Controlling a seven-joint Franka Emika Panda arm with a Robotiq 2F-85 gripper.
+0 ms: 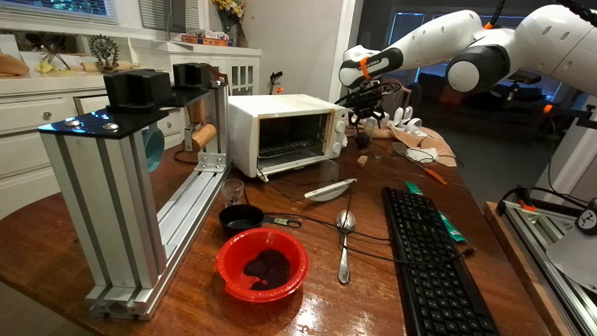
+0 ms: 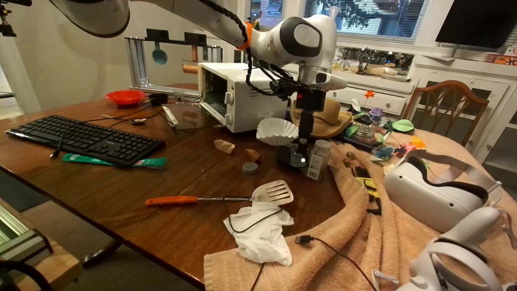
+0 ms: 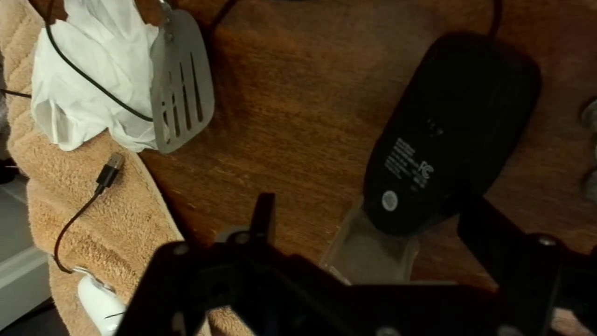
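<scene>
In the wrist view, a black computer mouse (image 3: 447, 134) shows its underside, with printed label and pale round spot. My gripper is open, its dark fingers (image 3: 263, 218) spread apart. The right finger overlaps the mouse's lower edge; whether they touch I cannot tell. A clear plastic bottle (image 3: 372, 255) lies in view between the fingers, partly behind the mouse. From exterior view 2, the gripper (image 2: 304, 148) is low over the table beside the bottle (image 2: 318, 160), with the dark mouse (image 2: 289, 157) near its tip.
A white toaster oven (image 2: 242, 97) and paper filter (image 2: 276, 131) stand close to the arm. A slotted spatula (image 2: 274, 192), white cloth (image 2: 261, 233) and peach towel (image 2: 334, 233) lie nearer the camera. Wooden blocks (image 2: 224, 146) and a keyboard (image 2: 87, 138) are on the left.
</scene>
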